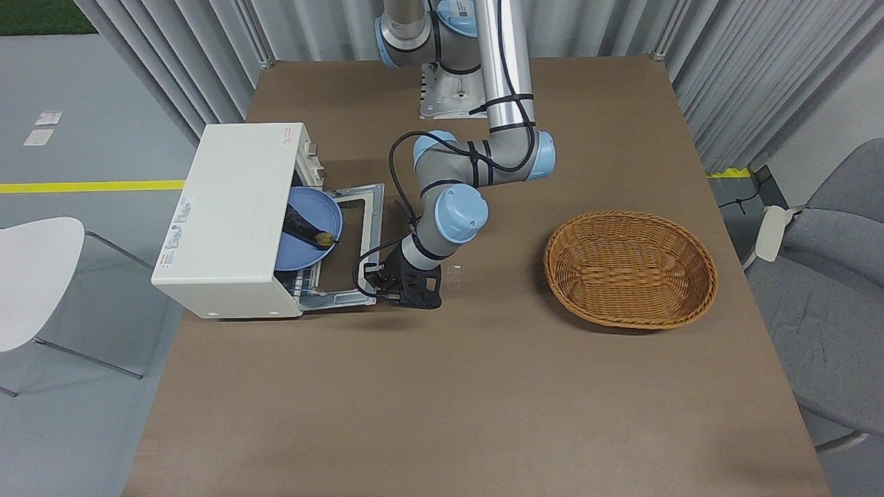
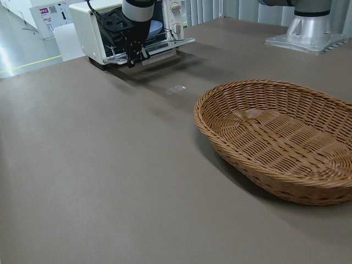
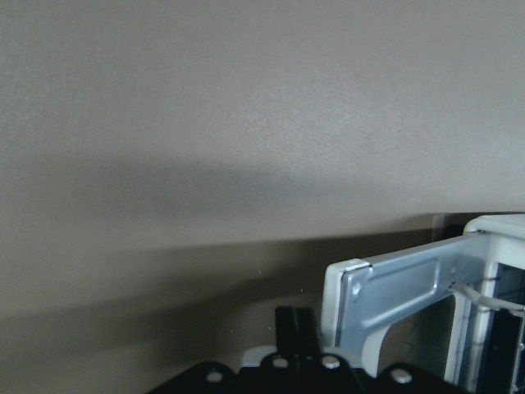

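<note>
A white toaster oven point(image 1: 222, 217) stands on the table with its glass-and-metal door point(image 3: 410, 279) lowered. Inside the opening a blue plate point(image 1: 302, 258) holds a dark eggplant point(image 1: 306, 228). My black gripper is low at the outer end of the door, right beside its edge in the wrist view. Its fingertips look close together, but whether they grip the door edge is unclear.
A wicker basket point(image 1: 630, 269) sits on the right of the table. The front of the table point(image 1: 481, 397) is bare. The robot base point(image 2: 307, 38) stands at the back.
</note>
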